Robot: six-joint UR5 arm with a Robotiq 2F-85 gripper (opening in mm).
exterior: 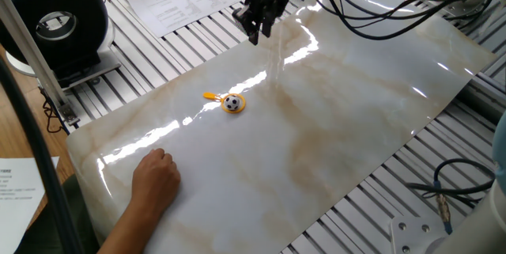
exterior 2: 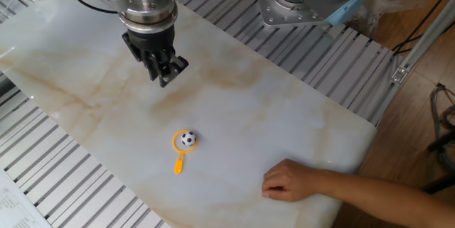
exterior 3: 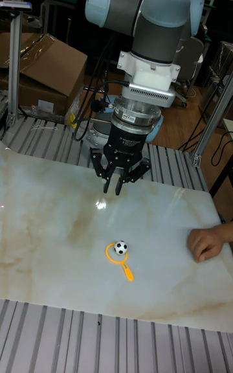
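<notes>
A small black-and-white soccer ball (exterior: 232, 104) sits within the round head of a yellow-orange ring with a handle (exterior 2: 178, 165), which lies flat on the marbled board. In exterior view 2 the ball (exterior 2: 188, 138) is off the ring's centre, toward the side away from the handle. My black gripper (exterior 3: 112, 190) hangs above the board, clear of both things, with its fingers pointing down. A narrow gap shows between the fingertips, and nothing is held there. The gripper (exterior: 259, 35) is farther back than the ball in exterior view 1.
A person's hand (exterior 2: 288, 180) rests on the board, to one side of the ball and ring. Papers (exterior: 180, 1) and a black spool (exterior: 54, 23) stand beyond the board's edge. Black cables (exterior: 387, 17) loop near the arm. Much of the board is bare.
</notes>
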